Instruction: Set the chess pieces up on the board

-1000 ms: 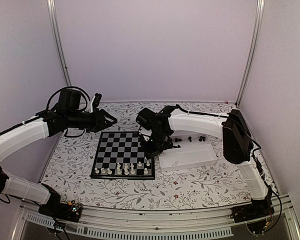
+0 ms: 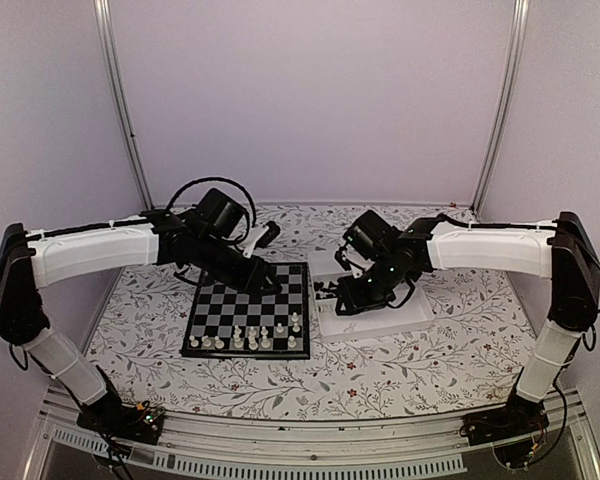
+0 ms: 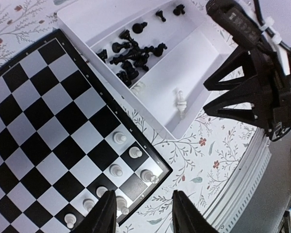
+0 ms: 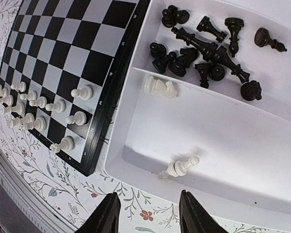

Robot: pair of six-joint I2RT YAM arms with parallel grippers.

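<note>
The chessboard [image 2: 230,310] has white pieces along its near rows, including a pawn [image 3: 120,137] and a taller piece [image 4: 63,144] at the corner. My left gripper is open above the board, empty. My right gripper hangs open over the near-left part of the white tray [image 3: 167,121], empty. In that tray's near compartment lie a white piece [image 4: 180,167] on its side and another white piece [image 4: 159,87] by the divider. Several black pieces [image 4: 207,52] lie jumbled in the far compartment.
The tray sits close along the board's right edge. The flowered table [image 2: 140,320] is clear around both. The board's far rows are empty.
My left arm has moved right, over the board. My right arm has shifted right from the board's edge to above the tray.
</note>
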